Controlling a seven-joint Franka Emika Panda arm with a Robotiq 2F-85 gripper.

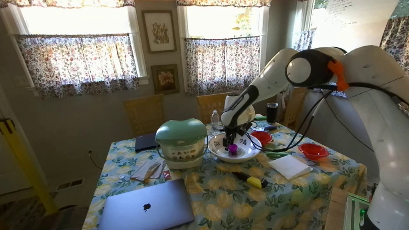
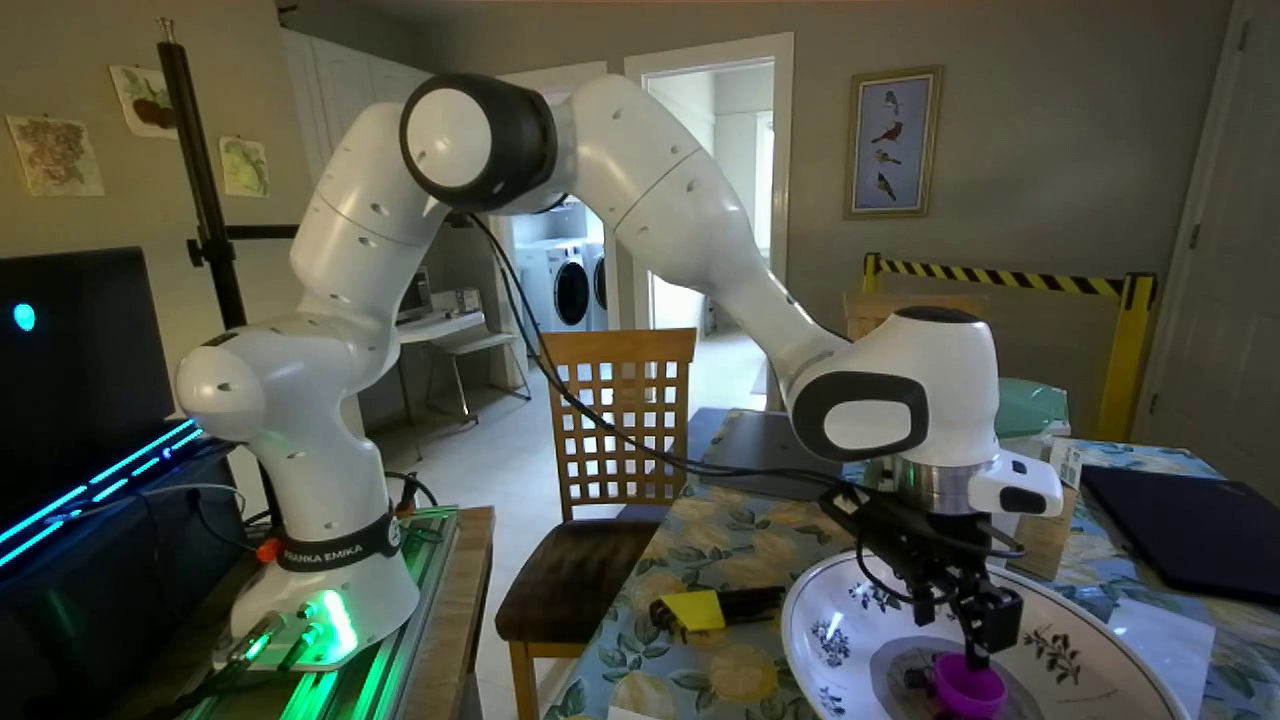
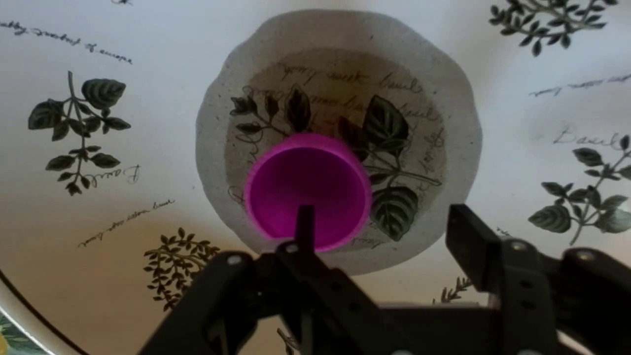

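Note:
A small purple cup [image 3: 310, 186] stands in the wide white bowl [image 1: 251, 151] with leaf patterns, its mouth facing up in the wrist view. My gripper points down at it with its fingers apart. One fingertip [image 3: 305, 225] overlaps the cup's opening; the other lies to the right, beyond the rim. The right side of the rim falls between them in this view. Whether the first fingertip is inside the cup or above it, I cannot tell. In exterior view 2 the fingers come down right at the purple cup [image 2: 967, 688].
Left of the bowl stands a green-lidded bucket [image 1: 181, 143]. Red bowls [image 1: 313, 151] and a white paper [image 1: 290, 166] lie to the right. A yellow-and-black tool [image 1: 251, 180] is in front, and a laptop [image 1: 147, 207] lies front left.

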